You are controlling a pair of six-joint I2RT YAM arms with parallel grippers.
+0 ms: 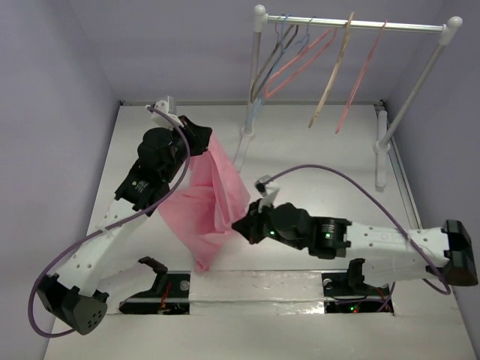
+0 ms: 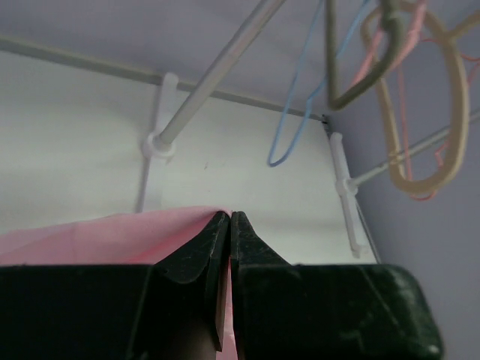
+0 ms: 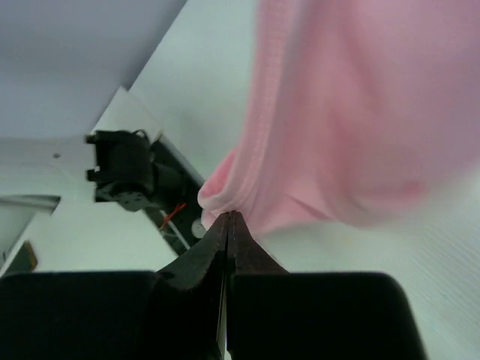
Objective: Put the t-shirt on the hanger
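Note:
The pink t-shirt (image 1: 196, 214) hangs in loose folds between both arms, its lower end trailing toward the front of the work surface. My left gripper (image 1: 205, 148) is up at the back left, shut on an upper part of the shirt; in the left wrist view pink cloth (image 2: 112, 236) runs into its fingertips. Low at center, my right gripper (image 1: 238, 229) is shut on another edge, and in the right wrist view a fold (image 3: 251, 184) meets its tips. Hangers dangle from the rack, including a pink one (image 1: 300, 61) and a beige one (image 1: 332, 71). The cloth hides part of itself.
The white rack's rail (image 1: 360, 23) crosses the back right, with its left foot (image 1: 244, 146) close to the shirt and its right foot (image 1: 381, 154) farther off. Bare white surface (image 1: 315, 146) lies under the hangers.

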